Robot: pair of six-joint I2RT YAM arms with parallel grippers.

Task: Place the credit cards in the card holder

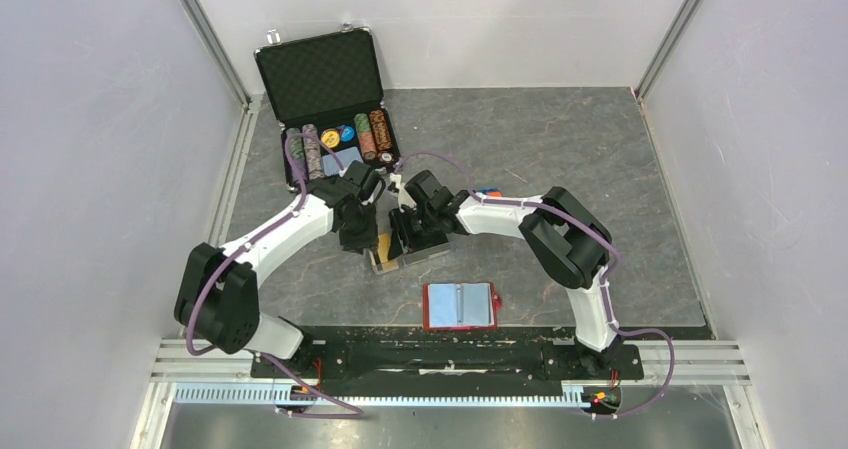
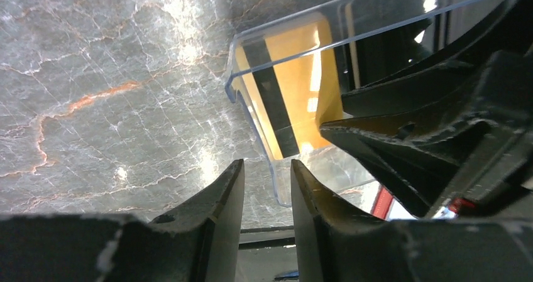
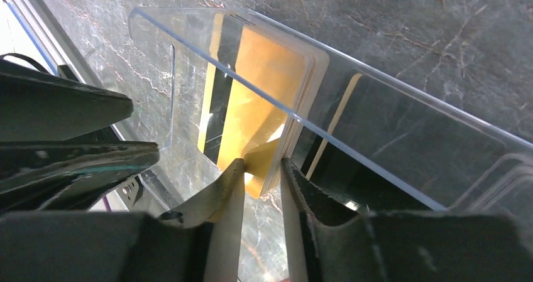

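Observation:
A clear box (image 1: 387, 267) holds gold cards (image 3: 267, 87) with a black stripe at its left end, and dark cards (image 3: 361, 181) beside them. My left gripper is partly open near the box's end wall, with nothing held between its fingers. In the right wrist view, my right gripper has its fingertips around the lower edge of the gold stack; whether they press on a card is unclear. An open red card holder with pale blue pages (image 1: 440, 306) lies to the front right of the box.
An open black case (image 1: 320, 74) with poker chips (image 1: 367, 134) and a pale blue item (image 1: 340, 161) stands behind the grippers. A small blue and orange object (image 1: 489, 191) lies partly behind the right arm. Floor at the right is clear.

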